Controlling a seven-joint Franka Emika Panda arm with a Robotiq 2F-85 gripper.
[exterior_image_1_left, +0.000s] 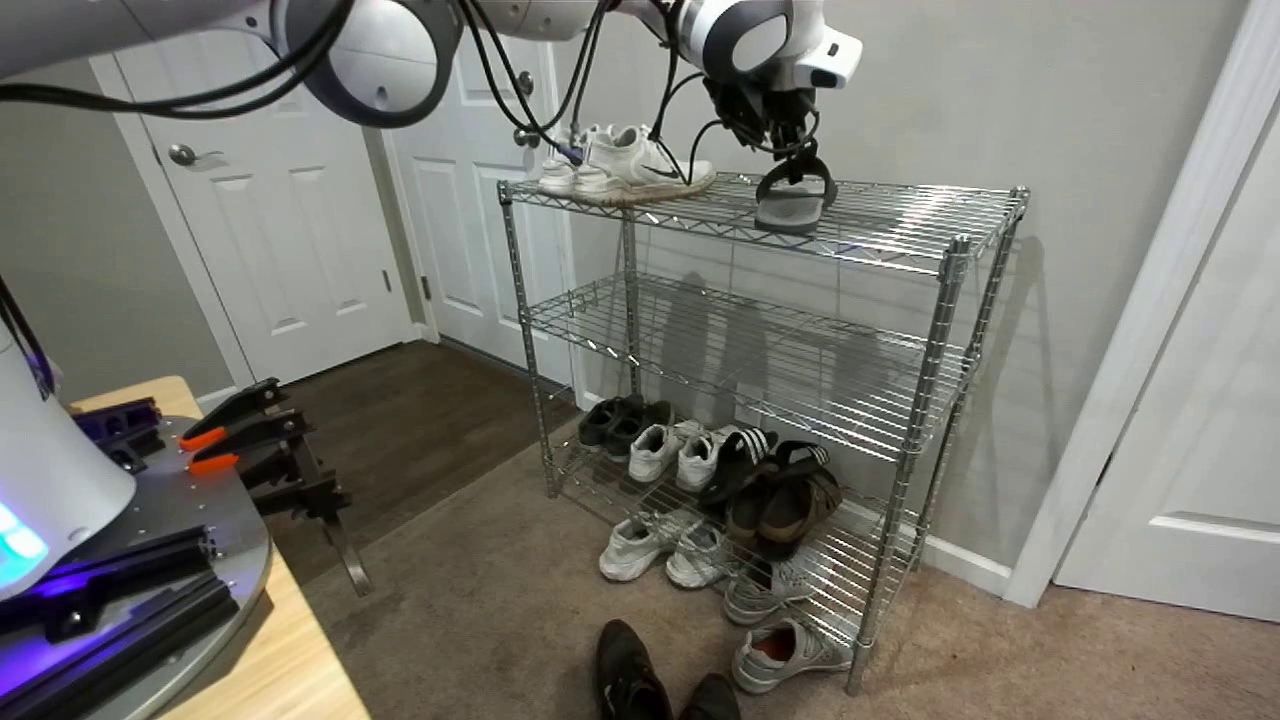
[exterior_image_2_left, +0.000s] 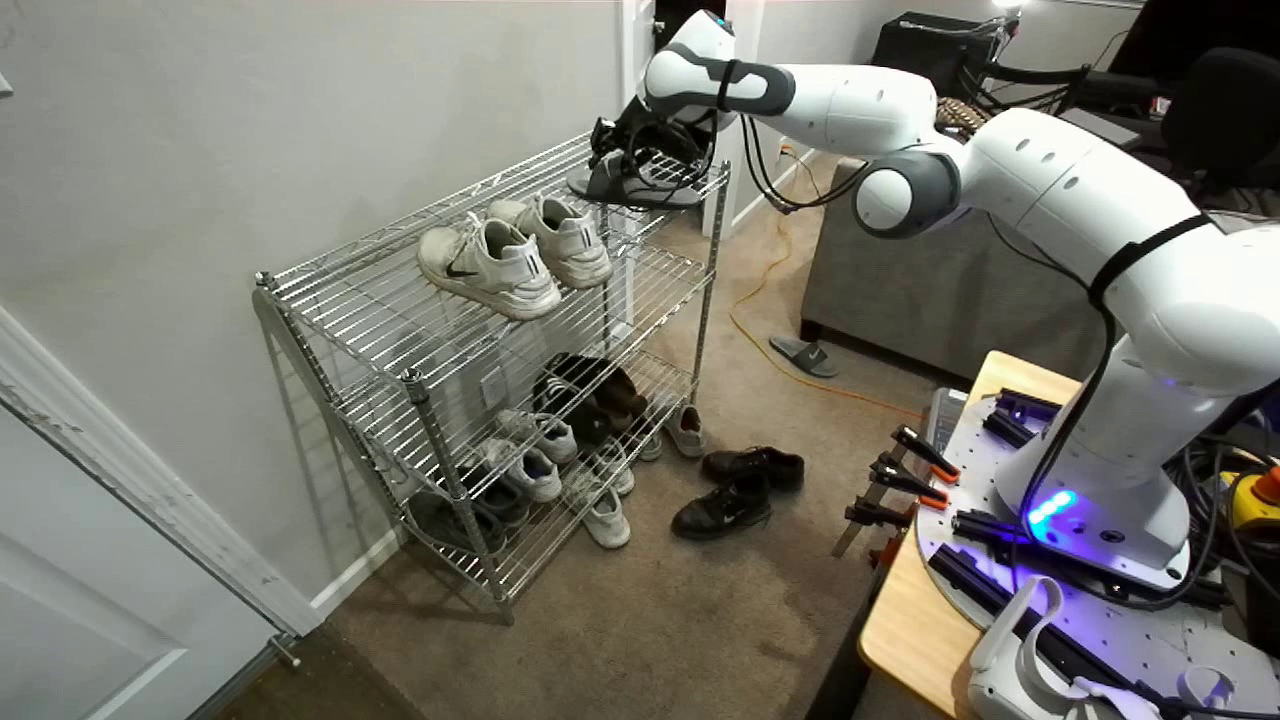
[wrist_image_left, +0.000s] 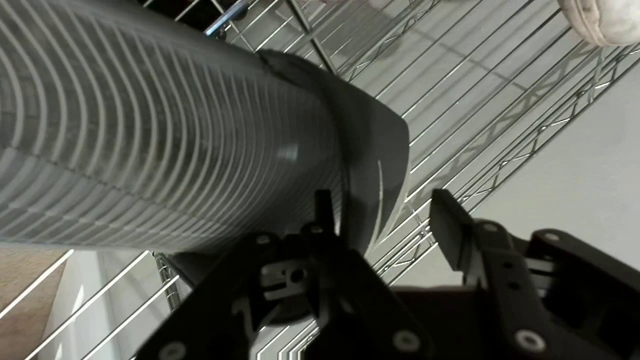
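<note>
A grey slide sandal is on the wire rack's top shelf, toward the right in exterior view 1. Just above its strap is my gripper, pointing down. In the wrist view the ribbed footbed fills the left side. One dark finger reaches inside the strap, the other stands outside it with a visible gap, so the fingers are open around the strap. Exterior view 2 shows the sandal near the shelf's end, partly hidden by the gripper. A similar grey slide lies on the floor.
White sneakers occupy the other end of the top shelf. Beneath it, the middle shelf is empty. Several shoes crowd the bottom level, and black shoes stand on the carpet. The wall is close behind the rack.
</note>
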